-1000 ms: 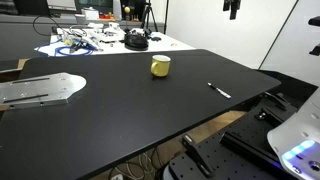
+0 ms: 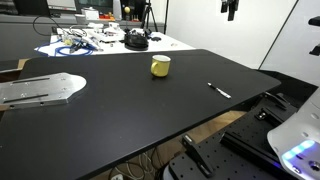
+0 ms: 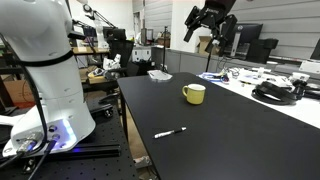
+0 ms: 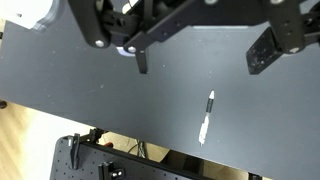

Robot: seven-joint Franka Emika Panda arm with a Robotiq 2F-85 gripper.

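A yellow mug (image 2: 160,66) stands upright on the black table, also seen in exterior view 2 as the yellow mug (image 3: 193,94). Closer to the table's edge lies a slim pen (image 2: 219,90), white and dark. The pen (image 4: 206,118) shows whole in the wrist view, below the gap between my fingers. My gripper is open, its two dark fingers wide apart with nothing held. In exterior view 2 the gripper (image 3: 200,42) hangs high above the tabletop, clear of both mug and pen. Exterior view 1 shows only its fingertips at the top edge.
A flat silvery plate-like piece (image 2: 40,90) lies at the left of the black table (image 2: 130,115). Cables and equipment (image 2: 85,38) clutter the area behind. Much of the tabletop around pen and mug is bare.
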